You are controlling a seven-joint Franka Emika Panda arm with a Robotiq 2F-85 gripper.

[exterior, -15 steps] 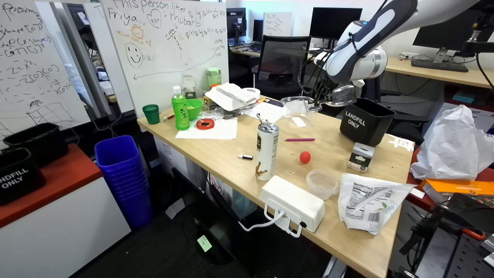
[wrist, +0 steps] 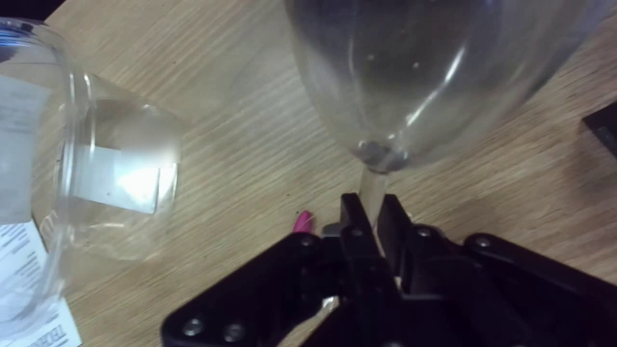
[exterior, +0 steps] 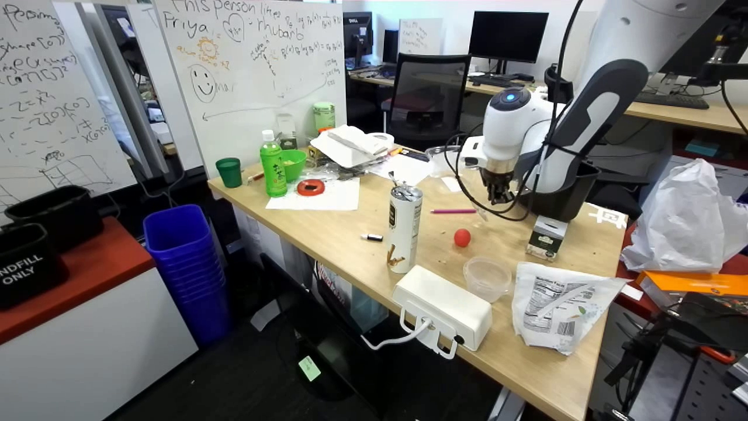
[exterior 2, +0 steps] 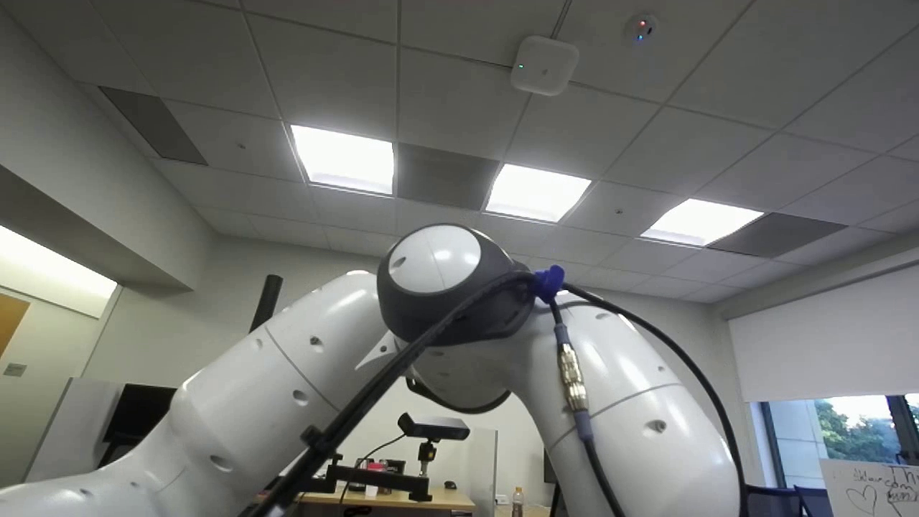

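Note:
A clear stemmed glass (wrist: 399, 86) fills the top of the wrist view, its bowl beyond my fingertips. My gripper is shut on the glass's stem, just below the bowl. In exterior view 1 the gripper (exterior: 498, 193) points down low over the back right of the table, left of a black bin (exterior: 561, 200). The arm and cable partly cover that bin. The glass is hard to make out there, and whether its foot touches the table cannot be told.
A clear container (exterior: 443, 160) stands left of the gripper. Nearby lie a pink pen (exterior: 453, 211), a red ball (exterior: 462, 238) and a small box (exterior: 547, 238). A tall can (exterior: 404, 228) stands nearer the front edge. Bare wood lies between the pen and the box.
My arm has come down and nearer the camera, turning the gripper downward. The glass, earlier tilted sideways in the air left of the bin, has moved with it. The arm now blocks much of the bin.

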